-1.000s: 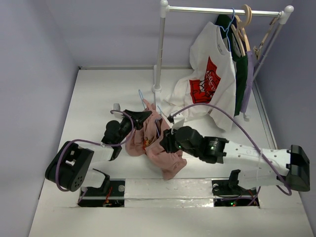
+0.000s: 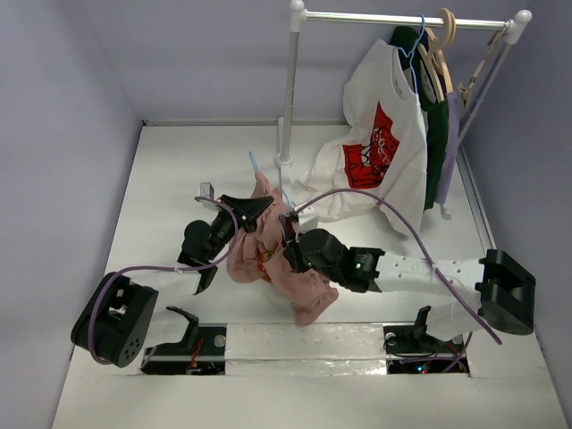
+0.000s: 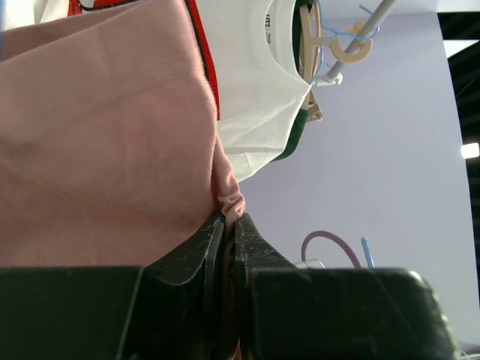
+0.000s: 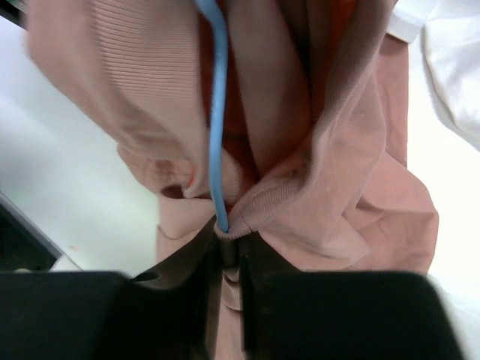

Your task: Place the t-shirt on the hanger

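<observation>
A bunched pink t-shirt lies on the table below the rack's left post. My left gripper is shut on a fold of its edge, the cloth rising broad and smooth beside the fingers. A thin blue hanger runs down among the folds in the right wrist view, its lower end meeting the ribbed collar edge. My right gripper has its fingers close around that spot, with cloth between them; whether they pinch it does not show. Most of the hanger is hidden inside the shirt.
A white rack's rail spans the back. From its right end hang a white shirt with a red print, a green garment and wooden hangers. Bare table lies left of the pink shirt.
My right gripper has moved left onto the pink shirt, its arm following. The left arm has shifted only slightly, and the blue hanger's upper tip with it.
</observation>
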